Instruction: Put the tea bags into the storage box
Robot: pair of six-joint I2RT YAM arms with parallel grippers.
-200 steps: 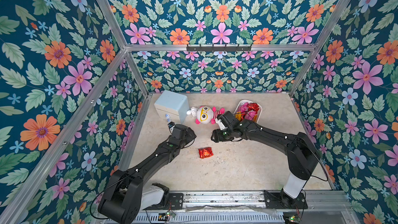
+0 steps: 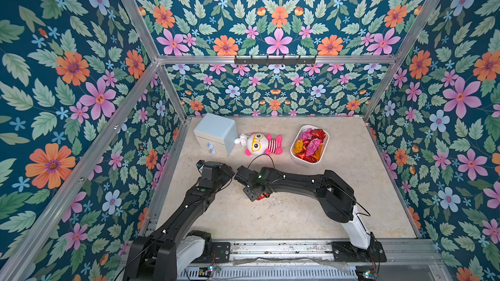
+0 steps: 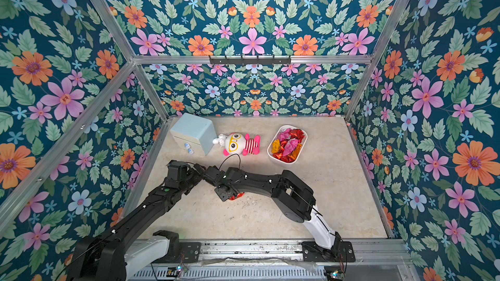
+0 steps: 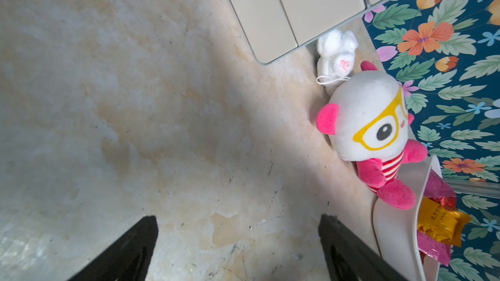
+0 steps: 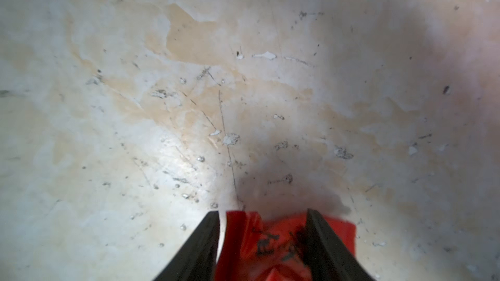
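A shiny red tea bag packet (image 5: pixel 276 252) lies on the table at the bottom of the right wrist view. My right gripper is over it with its fingers part open; red wrapper shows between the fingers and beyond the right one. From above, the arm hides most of that packet (image 2: pixel 262 196). Wide apart in the left wrist view, the fingers of my left gripper have only bare tabletop between them. A white tub (image 2: pixel 294 157) at the back right holds several red, pink and yellow packets. At the back left stands a pale blue and cream box (image 2: pixel 216 129).
Between box and tub lies a pink and white plush toy (image 4: pixel 367 119), with a small white plush (image 4: pixel 336 59) by its head. A small blue and white figure (image 2: pixel 211 148) sits at the box's front. Both arms' ends are close together mid-table. The front right is clear.
My right arm has swung left and forward from beside the tub to over the red packet, now mostly covering it. The left arm has drawn back slightly toward the left.
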